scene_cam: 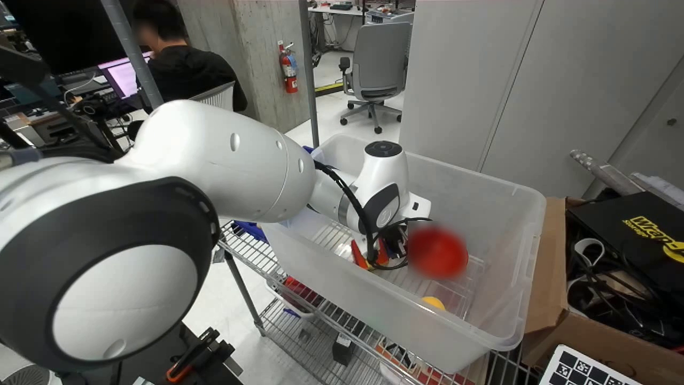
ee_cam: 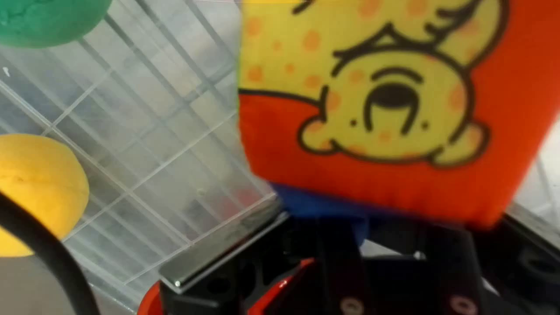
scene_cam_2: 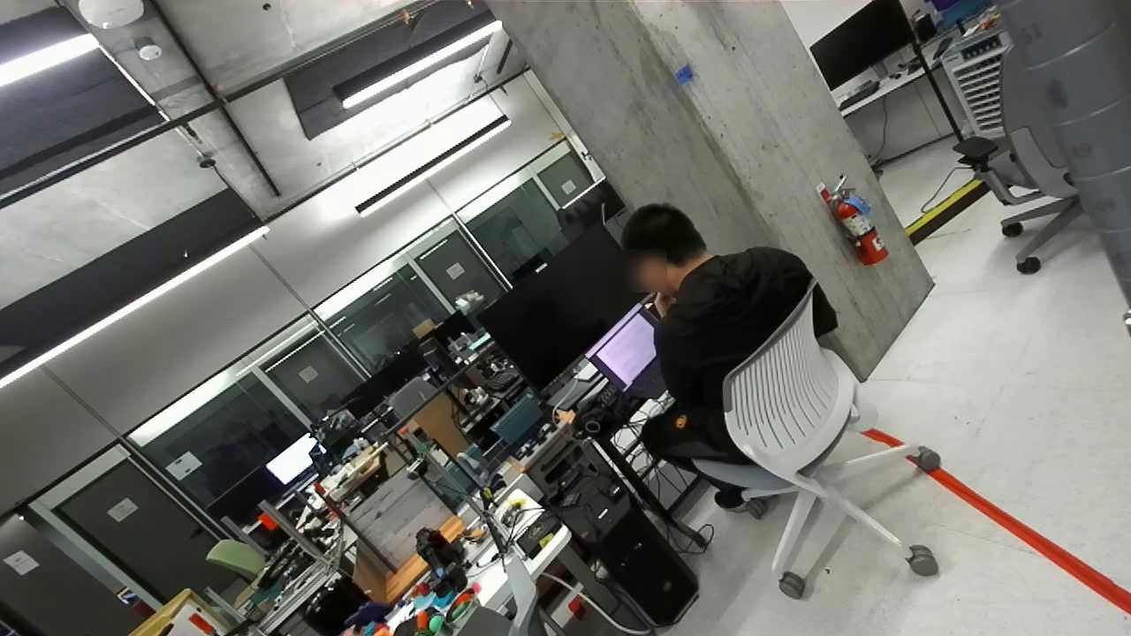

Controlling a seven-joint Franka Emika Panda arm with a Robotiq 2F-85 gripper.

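Observation:
In the wrist view a soft cloth block (ee_cam: 399, 173) with a yellow cartoon animal on a red face and a blue side fills the upper right. Its lower edge lies right against my gripper and covers the fingertips. The gripper is shut; whether any fabric is pinched between its fingers is hidden. In exterior view 1 the arm reaches down into a clear plastic bin (scene_cam: 490, 321), and red and orange parts of the block (scene_cam: 359, 254) show below the wrist. A red bowl (scene_cam: 437, 252), blurred, sits just right of it.
A yellow ball (ee_cam: 39, 194) and a green ball (ee_cam: 50, 18) lie on the bin floor to the left in the wrist view. The bin walls rise all round. A cardboard box (scene_cam: 545, 308) of cables stands right of the bin.

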